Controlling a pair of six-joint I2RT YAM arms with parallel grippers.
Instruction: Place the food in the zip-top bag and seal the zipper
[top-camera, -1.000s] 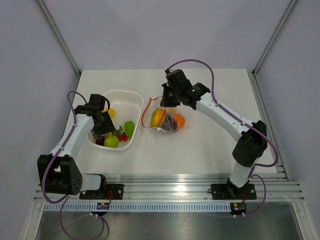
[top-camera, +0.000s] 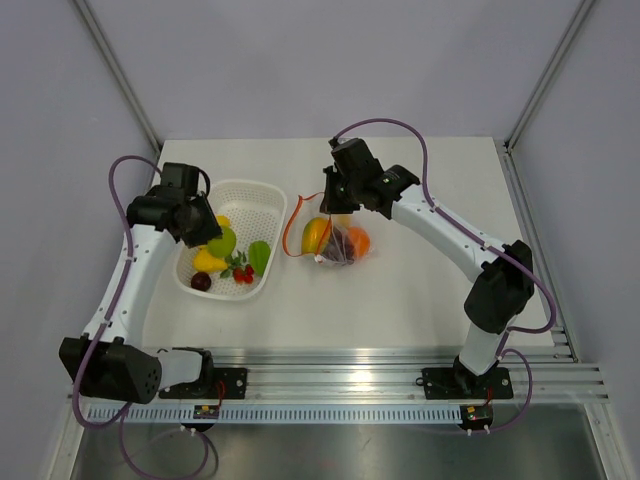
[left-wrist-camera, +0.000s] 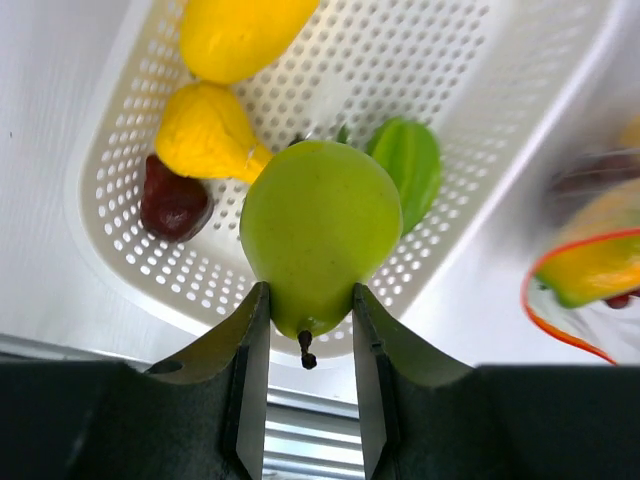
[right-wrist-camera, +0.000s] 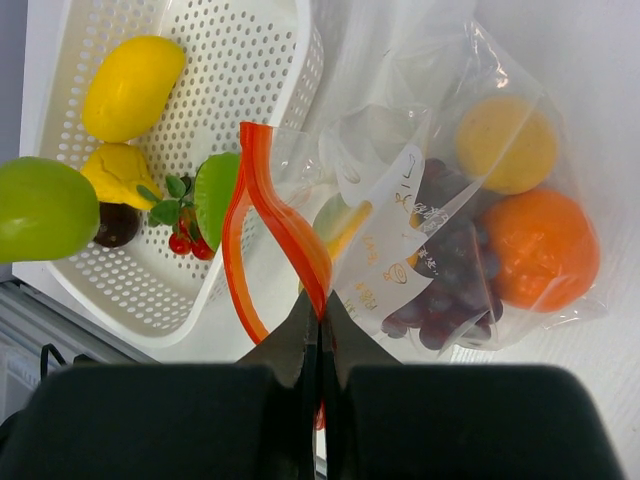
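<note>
A green apple-like fruit (left-wrist-camera: 320, 225) is pinched between the tips of my left gripper, raised above the white basket (top-camera: 268, 195). The clear zip bag (right-wrist-camera: 500, 75) has an orange zip rim (right-wrist-camera: 262, 185) that gapes in a loop. My right gripper is shut on that rim. Inside the bag lie an orange (right-wrist-camera: 540, 250), a yellow-orange round fruit (right-wrist-camera: 506, 145), dark grapes (right-wrist-camera: 450, 290) and a yellow-green fruit (top-camera: 316, 236), partly hidden by the printed label.
Still in the basket are a yellow mango-like fruit (right-wrist-camera: 133, 88), a yellow gourd (left-wrist-camera: 205, 132), a dark red fruit (left-wrist-camera: 172, 203), red berries with leaves (right-wrist-camera: 190, 240) and a green star fruit (left-wrist-camera: 408, 165). The table right of the bag is bare.
The left gripper has risen with the green fruit, lifting it off the basket's floor and shifting it toward the back. The right arm and the bag look unmoved.
</note>
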